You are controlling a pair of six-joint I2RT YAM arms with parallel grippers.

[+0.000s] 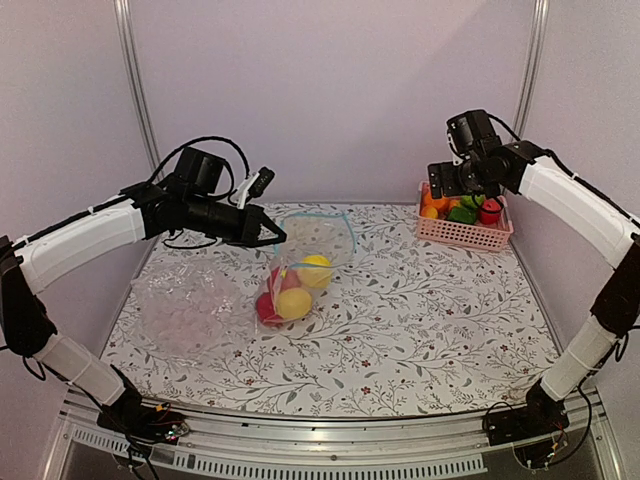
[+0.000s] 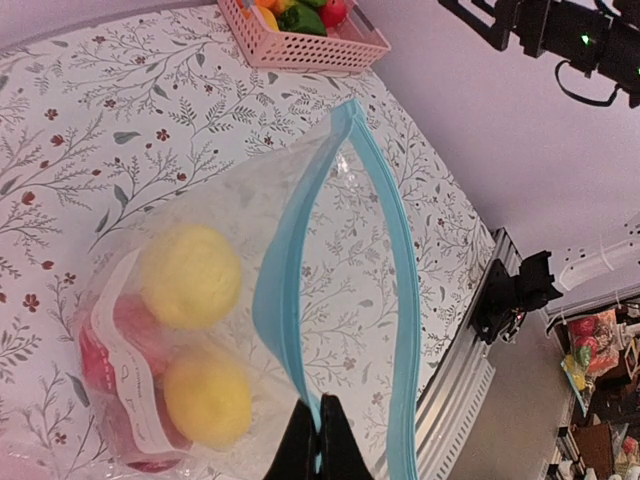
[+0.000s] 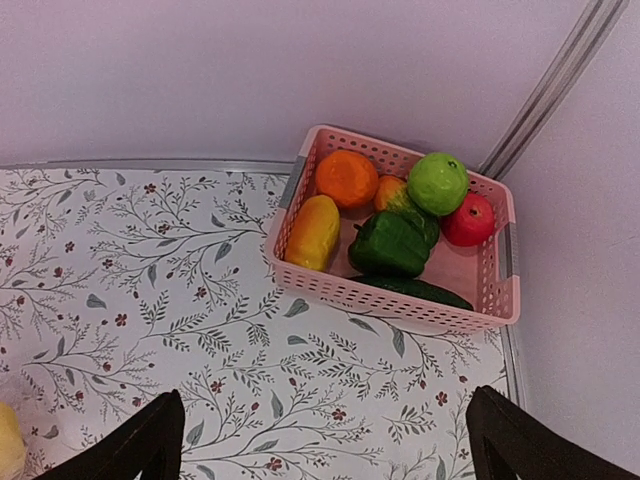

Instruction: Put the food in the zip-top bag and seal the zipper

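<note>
A clear zip bag (image 1: 312, 235) with a blue zipper holds yellow and red fruit (image 1: 292, 301). My left gripper (image 1: 278, 238) is shut at the bag's mouth; in the left wrist view the blue zipper edge (image 2: 294, 310) runs down to its fingertips (image 2: 318, 420). My right gripper is open above the right side of the table, facing the pink basket (image 3: 390, 300) of produce: an orange (image 3: 346, 178), a yellow pepper-like item (image 3: 312, 232), green items (image 3: 388, 246) and a red one (image 3: 468, 220).
Flat clear bags (image 1: 186, 310) lie on the table's left. The middle and front right of the table (image 1: 430, 340) are clear. Walls stand behind and at both sides.
</note>
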